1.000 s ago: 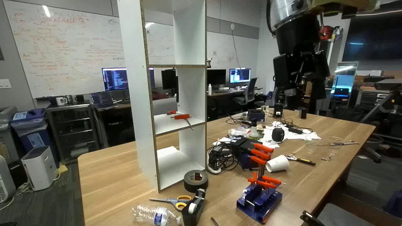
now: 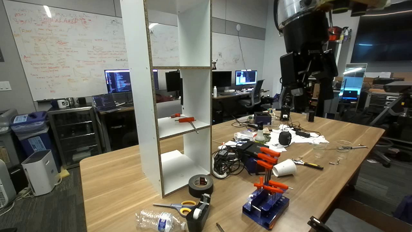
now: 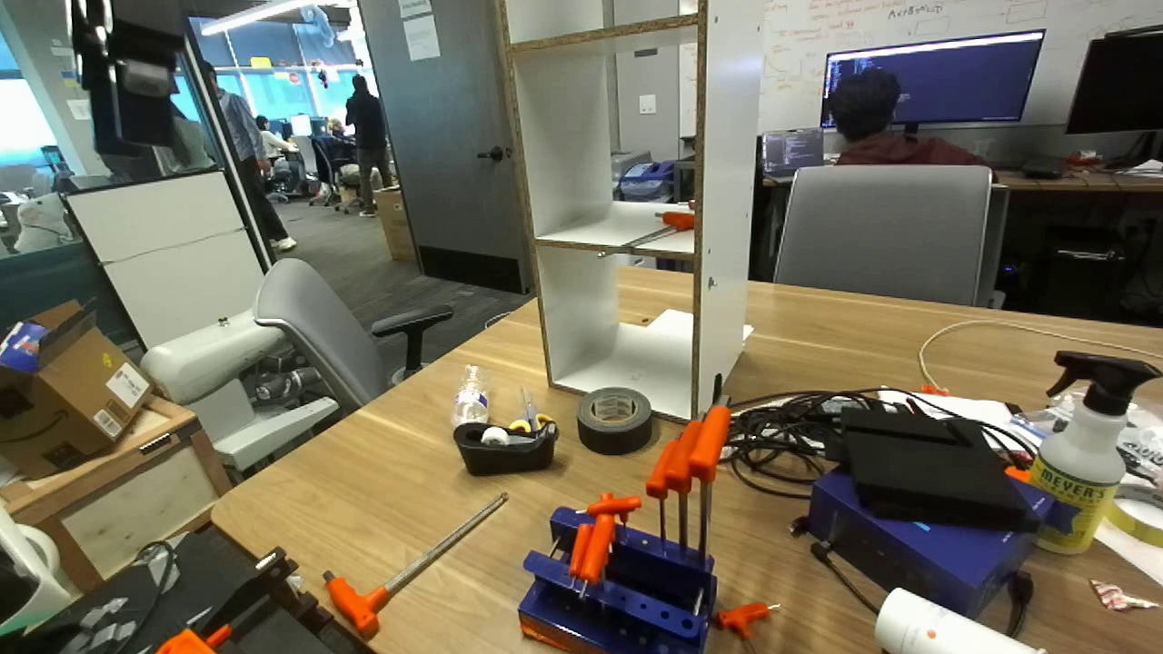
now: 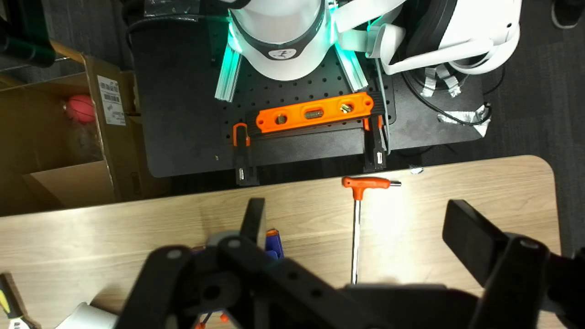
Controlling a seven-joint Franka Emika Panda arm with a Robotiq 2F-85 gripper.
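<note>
High above the table in exterior view 1 hangs my gripper (image 2: 309, 92), open, with nothing between its fingers. In the wrist view the gripper has its fingers wide apart. Below, between them in that view, an orange T-handle hex key (image 4: 356, 236) lies on the table. The same loose key (image 3: 403, 583) shows at the table's near edge in exterior view 2. A blue stand (image 3: 621, 605) holds several orange-handled keys upright. Another orange-handled key (image 2: 187, 120) rests on the middle shelf of the white shelf unit (image 2: 139, 96), its shaft sticking out over the edge.
Beside the shelf unit are black tape (image 3: 615, 421), a tape dispenser (image 3: 507, 449), scissors (image 2: 181, 207) and a plastic bottle (image 2: 158, 222). A cup (image 2: 285, 168), cables (image 2: 228, 160) and a spray bottle (image 3: 1079, 458) crowd the other side. The shelf's lowest compartment holds only white sheets.
Hardly anything differs; the gripper has shifted very slightly in exterior view 1. The objects on the table and shelf stay where they were.
</note>
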